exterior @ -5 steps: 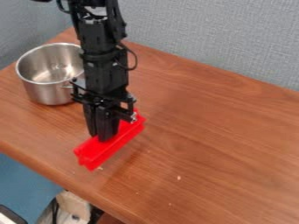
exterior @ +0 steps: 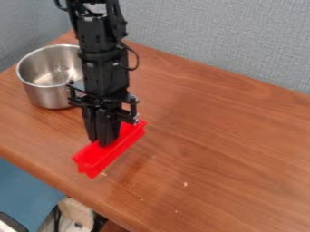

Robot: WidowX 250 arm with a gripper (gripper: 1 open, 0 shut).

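Note:
A long red block [exterior: 94,160] lies diagonally on the wooden table, near its left front edge. My black gripper [exterior: 104,134] comes down from above onto the block's middle and upper part, its fingers hiding some of it. I cannot tell from this view whether the fingers are closed on it.
A shiny steel pot [exterior: 46,82] stands at the back left, beside my arm. The right side of the wooden table [exterior: 230,145] is clear. Past the left front edge is a blue surface [exterior: 24,190] with some clutter at the bottom.
My gripper and the red block have shifted very slightly to the left. The pot is unmoved.

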